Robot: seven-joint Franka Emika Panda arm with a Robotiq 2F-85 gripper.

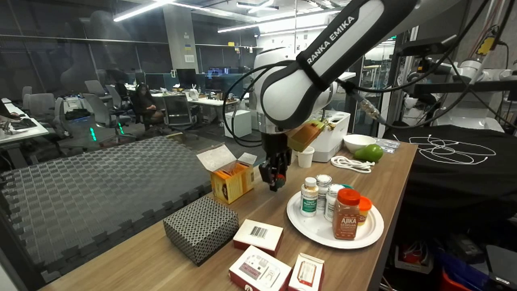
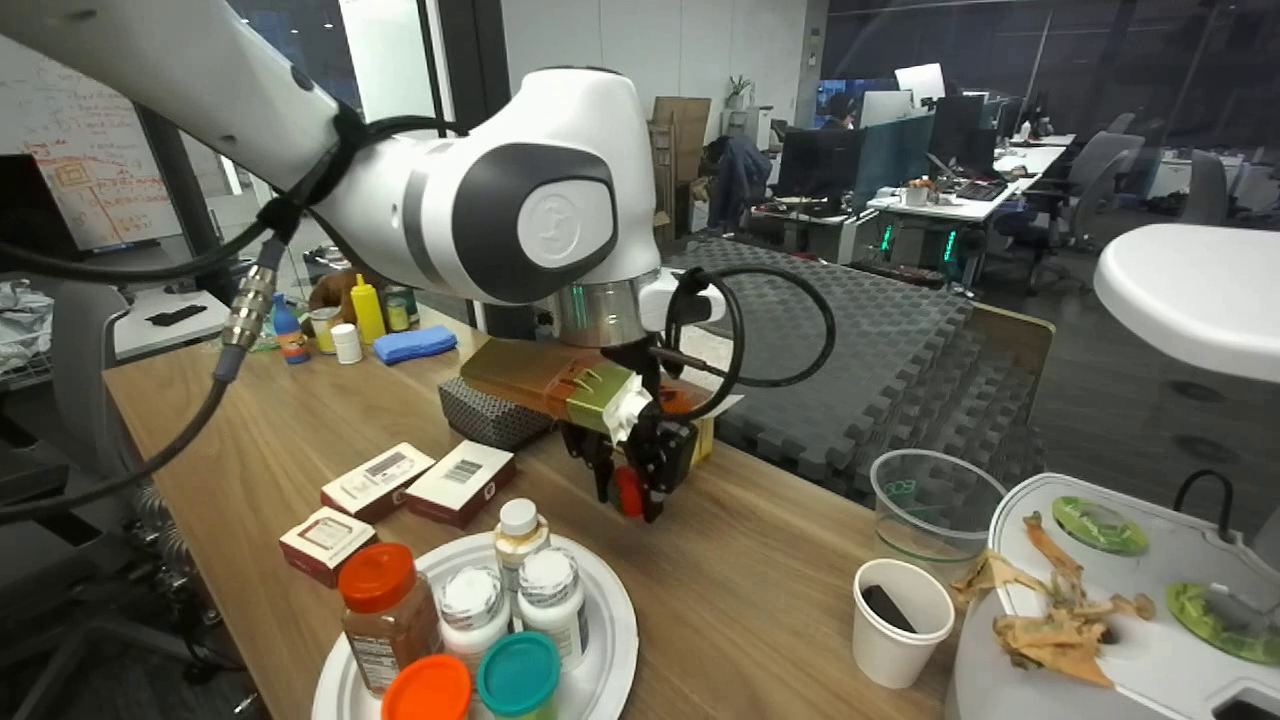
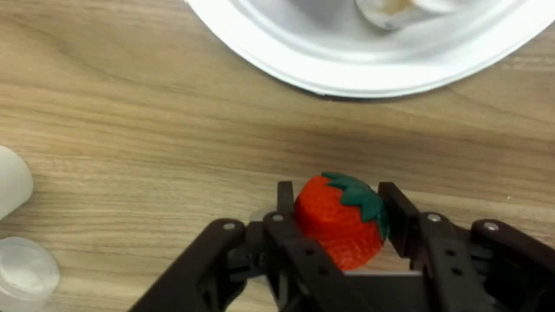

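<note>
A red strawberry with green leaves (image 3: 338,223) is pinched between the two black fingers of my gripper. In exterior view 1 the gripper (image 1: 274,178) hangs above the wooden table, between the open yellow box (image 1: 231,182) and the white plate (image 1: 317,235). Exterior view 2 shows the strawberry (image 2: 627,491) low between the fingers, its red side facing that camera. Ahead of the fingers in the wrist view, the plate's rim (image 3: 364,83) curves across the top, with bare wood between.
The plate bears several bottles and jars, among them an orange-lidded jar (image 1: 346,213). A patterned dark box (image 1: 201,228) and small white-and-red boxes (image 1: 259,235) stand at the front. Beyond are a paper cup (image 1: 305,157), a coiled white cable (image 1: 352,164) and a green fruit (image 1: 369,152).
</note>
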